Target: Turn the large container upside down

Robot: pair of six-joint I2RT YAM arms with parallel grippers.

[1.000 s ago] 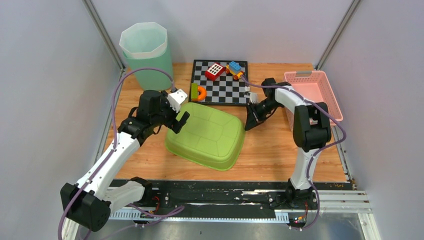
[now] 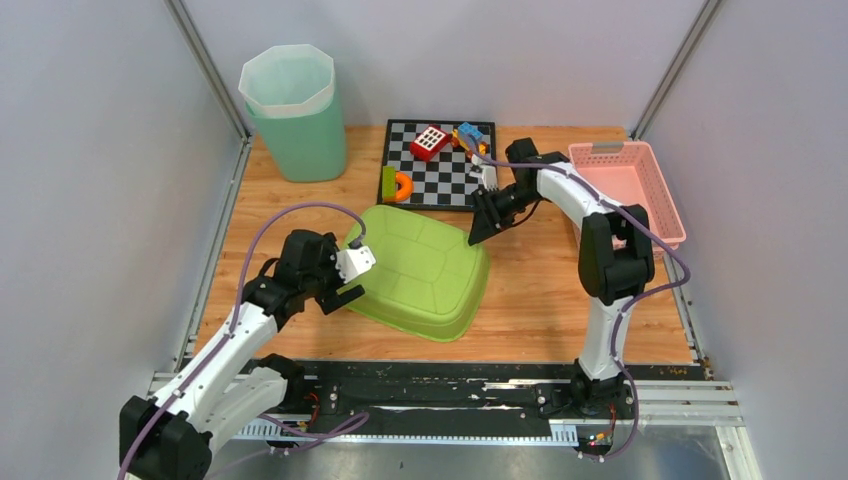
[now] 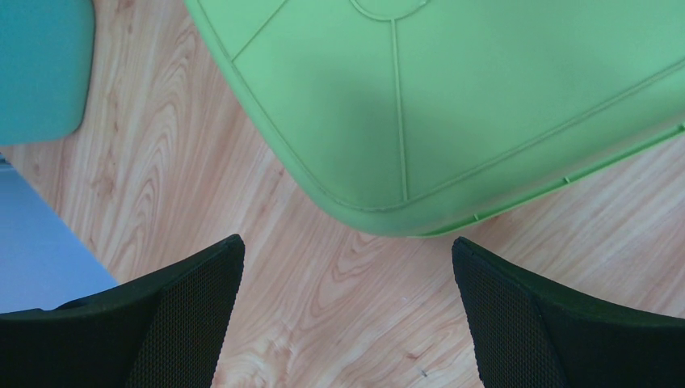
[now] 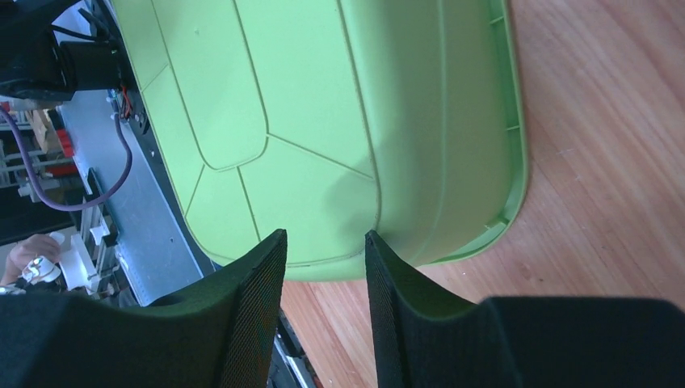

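Observation:
The large green container (image 2: 420, 268) rests upside down on the table, its ribbed bottom facing up and its rim against the wood. My left gripper (image 2: 348, 296) hovers at the container's left front side. In the left wrist view its fingers (image 3: 190, 311) stand wide apart with nothing between them, and a rounded corner of the container (image 3: 388, 178) lies just beyond. Over the container's right edge is my right gripper (image 2: 474, 238). In the right wrist view its fingers are parted a little and empty, close to the container's wall (image 4: 452, 137); whether they touch it I cannot tell.
Behind the container lies a chessboard (image 2: 440, 183) with toy blocks and an orange ring (image 2: 404, 186). A tall teal bin (image 2: 305, 150) stands at the back left, a pink basket (image 2: 660, 205) at the right. Bare wood (image 2: 530, 310) lies to the container's right.
My left gripper has come forward along the container's left side and lower. The right gripper has moved left over the container's edge. The container has not moved.

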